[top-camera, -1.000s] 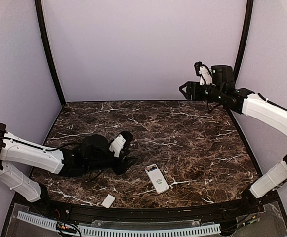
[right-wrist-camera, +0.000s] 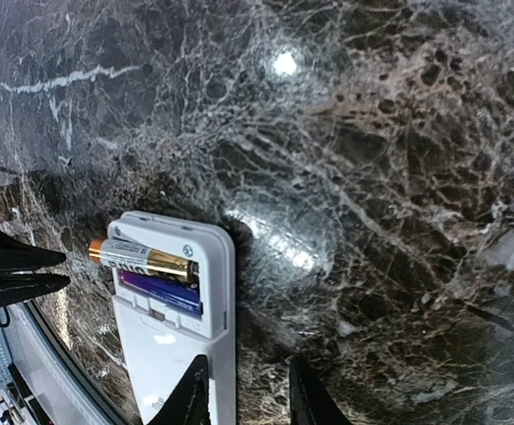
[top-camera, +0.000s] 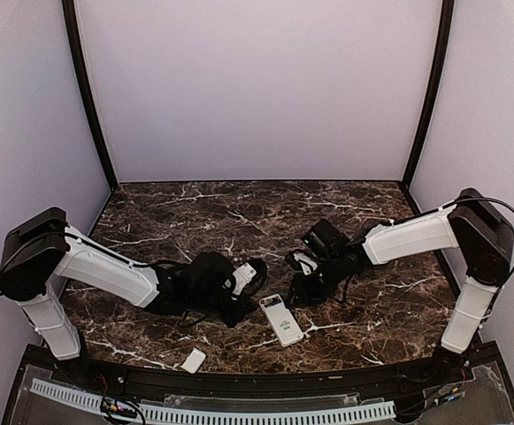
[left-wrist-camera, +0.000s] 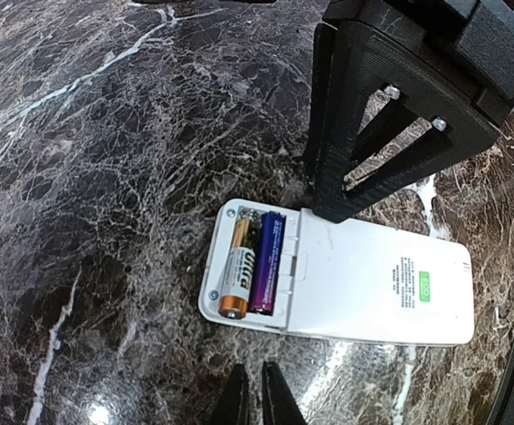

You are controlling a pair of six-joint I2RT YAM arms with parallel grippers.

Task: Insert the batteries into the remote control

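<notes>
The white remote control (top-camera: 282,320) lies back up on the table, its battery compartment uncovered. Inside, the purple battery (left-wrist-camera: 268,264) lies low in its slot. Beside it, the orange-and-silver battery sits tilted, its orange end raised at the compartment's side, as the right wrist view shows. My left gripper is shut with nothing visible between its tips, just off the compartment's side. My right gripper stands part open, its fingers apart and empty; in the left wrist view its fingertip (left-wrist-camera: 334,208) is at the remote's far long edge.
A small white cover (top-camera: 194,360) lies near the table's front edge, left of the remote. Both arms crowd in close around the remote. The back of the marbled table (top-camera: 265,204) is clear.
My right gripper has come down from high at the back right to the remote's side. The left gripper has moved right, closer to the remote. There its fingers closed just short of the orange-and-silver battery's raised end and missed it. The remote has stayed put.
</notes>
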